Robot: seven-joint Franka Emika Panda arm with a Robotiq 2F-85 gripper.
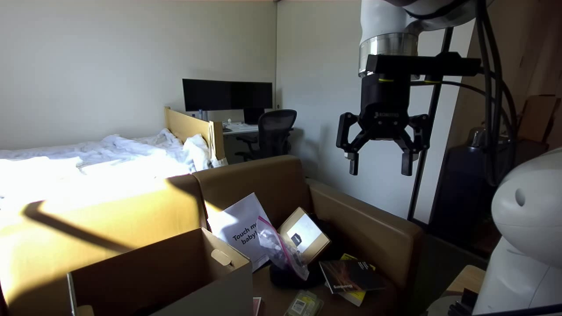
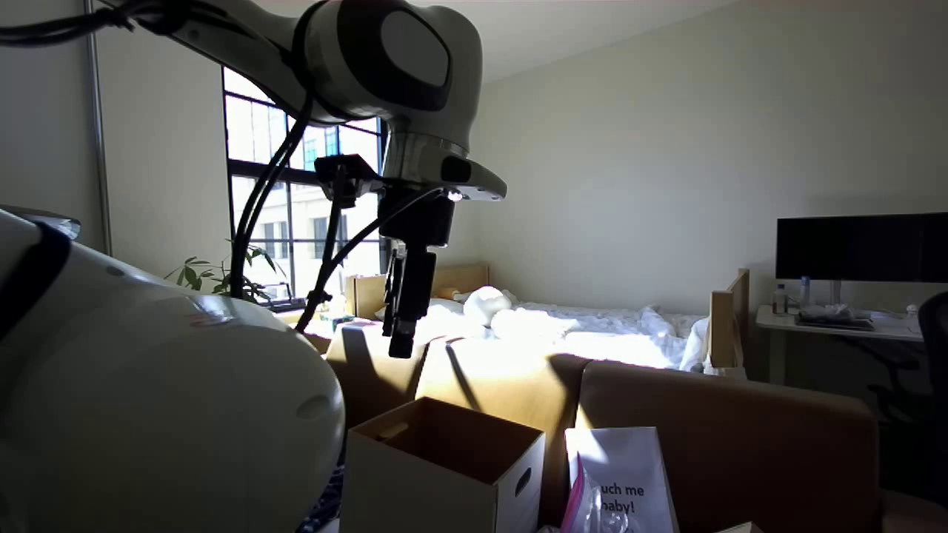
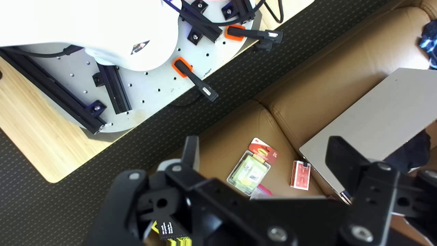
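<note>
My gripper point(image 1: 380, 167) hangs pointing down in the air, high above the right part of the brown sofa point(image 1: 363, 210). Its two fingers are spread wide apart, with nothing between them. From the side, in exterior view 2, the gripper point(image 2: 401, 346) shows above and in front of the open cardboard box point(image 2: 426, 480). Looking down in the wrist view, the seat beneath holds a clear pack point(image 3: 249, 172) with a red card point(image 3: 263, 150) top and a small red box point(image 3: 301, 175). Dark cloth point(image 3: 409, 151) lies inside the large box; most of its inside is hidden.
A "Touch me baby!" sign point(image 1: 242, 231), a clear zip bag point(image 1: 282, 253), a small carton point(image 1: 304, 234) and a dark book point(image 1: 350, 276) crowd the sofa's right end. The robot's base plate point(image 3: 151, 94) stands beside the sofa. Air around the gripper is clear.
</note>
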